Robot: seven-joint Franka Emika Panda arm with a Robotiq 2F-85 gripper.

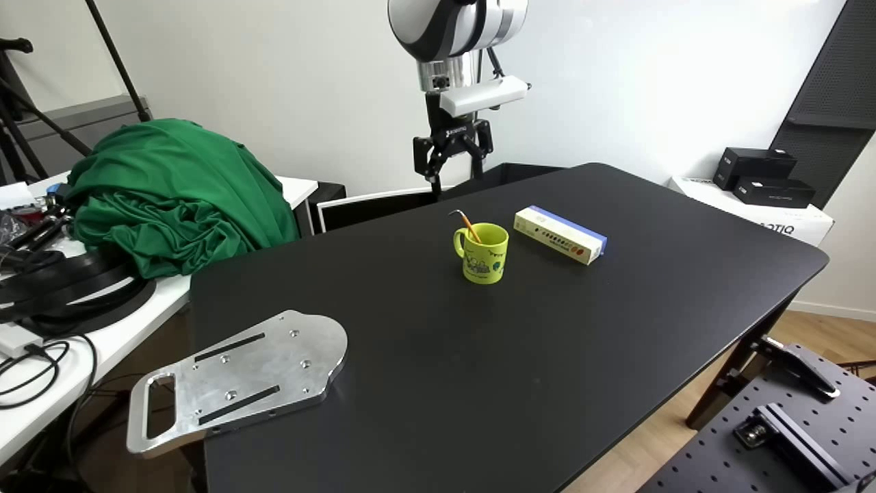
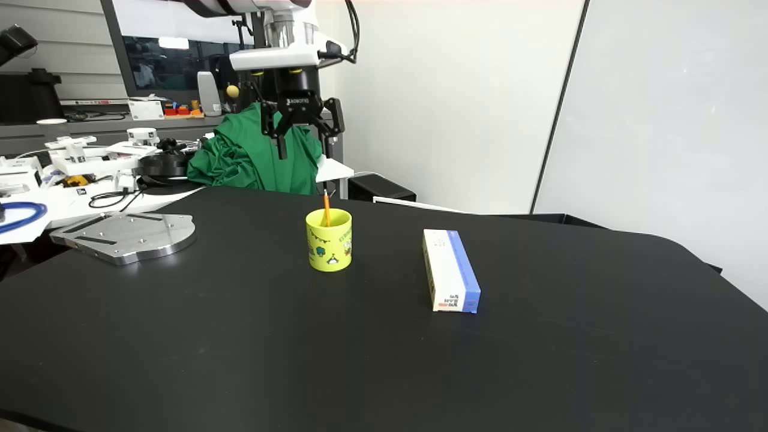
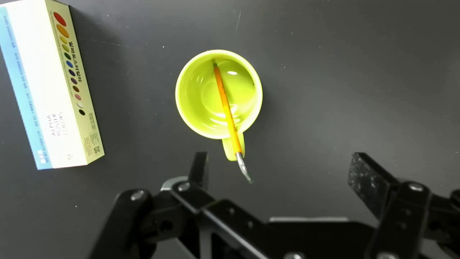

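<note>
A yellow-green mug (image 1: pixel 484 261) stands upright near the middle of the black table. Leaning in it is an orange tool with a curved metal tip (image 3: pixel 228 110); in the wrist view its tip sticks out over the mug's handle (image 3: pixel 228 150). My gripper (image 2: pixel 306 153) hangs in the air above the table, behind and higher than the mug, fingers wide apart and nothing between them. Seen from the wrist, the gripper lies on the handle side of the mug, with both fingers clear of mug and tool. A white and blue paint box (image 2: pixel 450 270) lies flat beside the mug.
A flat metal plate (image 1: pixel 250 370) lies at the table's left edge in exterior view 1. Green cloth (image 1: pixel 176 193) is heaped on a white side table beyond it. The table's front and right areas are bare.
</note>
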